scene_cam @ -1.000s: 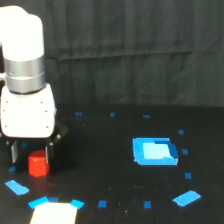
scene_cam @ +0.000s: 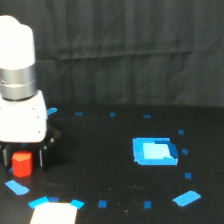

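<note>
A white robot arm [scene_cam: 20, 90] fills the left of the view. Its gripper [scene_cam: 22, 160] is low over the table, around a red cube [scene_cam: 22, 164] at the far left. Whether the fingers press on the cube is hard to tell. To the right lies a blue-taped square [scene_cam: 163, 157] with a white middle.
The black table [scene_cam: 110, 170] is mostly clear between the cube and the square. Blue tape marks are scattered on it. A pale piece [scene_cam: 53, 213] is at the front edge. A dark curtain hangs behind.
The gripper and the red cube have both shifted left, by a short distance in the view.
</note>
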